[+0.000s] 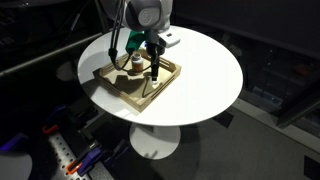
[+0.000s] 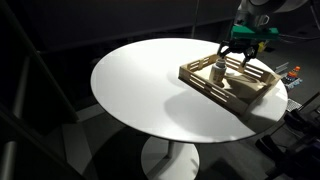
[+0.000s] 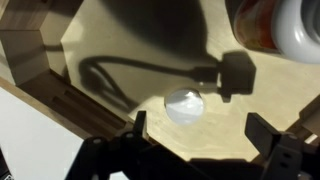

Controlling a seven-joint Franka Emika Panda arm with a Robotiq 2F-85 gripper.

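A small round white disc-like object (image 3: 184,106) lies on the wooden tray floor, close to the gap between my fingers in the wrist view; exterior view 1 shows a small white object (image 1: 154,83) near the tray's front right side. My gripper is open, a finger at either side of the lower part of the wrist view, nothing between them. An amber bottle with a white lid (image 3: 297,26) shows at the upper right there. In exterior view 2 the bottle (image 2: 218,72) stands upright in the tray, beside my gripper (image 2: 238,56).
The slatted wooden tray (image 2: 200,83) has raised walls around these objects. It rests on a round white table (image 1: 210,75), whose surface to the tray's right in exterior view 1 is clear. Dark shadows of the arm cross the tray floor.
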